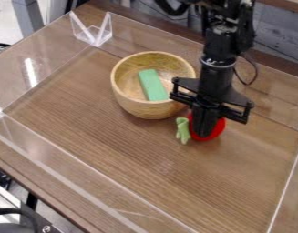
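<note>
My black gripper (207, 122) is low over a red round object (214, 130) on the wooden table, covering much of it. A small green piece (183, 132) lies just left of the red object. The fingertips are mostly hidden against the dark body, so what is between them does not show clearly. A wooden bowl (129, 96) with a green block (152, 86) in it stands behind and to the left.
A clear plastic item (93, 27) sits at the back left. The left and front of the table (102, 173) are otherwise bare. A wall runs along the back.
</note>
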